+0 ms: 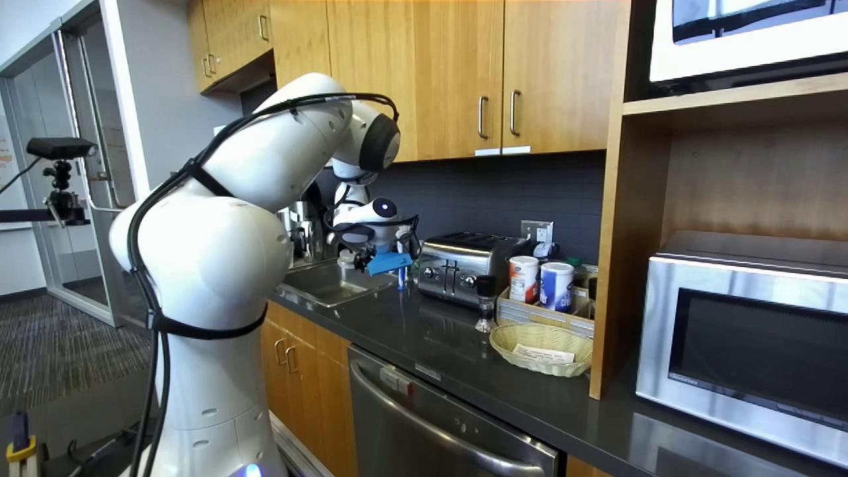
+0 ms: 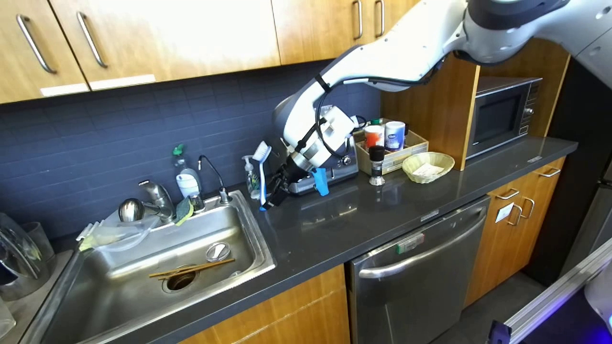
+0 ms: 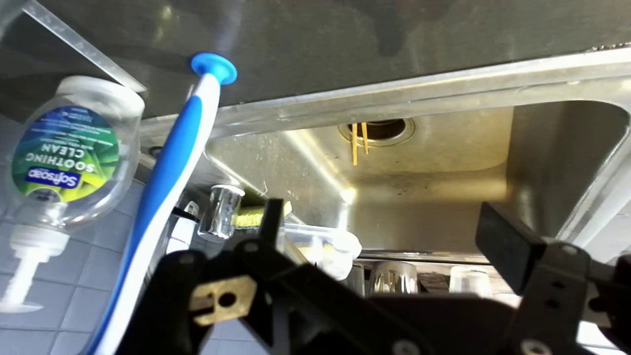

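Observation:
My gripper stands open, its two dark fingers wide apart with nothing between them in the wrist view. Beyond the gap lies the steel sink (image 3: 461, 136). A blue and white dish brush (image 3: 177, 159) stands on its blue end just outside the fingers, on the left of that view. In exterior view 2 the gripper (image 2: 275, 192) hangs low over the counter, close beside the brush (image 2: 262, 172) and right of the sink. Two wooden chopsticks (image 2: 192, 269) lie in the sink across the drain.
A soap pump bottle (image 3: 71, 142) is beside the brush. The toaster (image 1: 461, 266) stands close behind the arm. A pepper grinder (image 2: 376, 166), a wicker basket (image 2: 427, 166) and a box of canisters (image 2: 396, 160) are farther right. The front counter (image 2: 355, 223) is clear.

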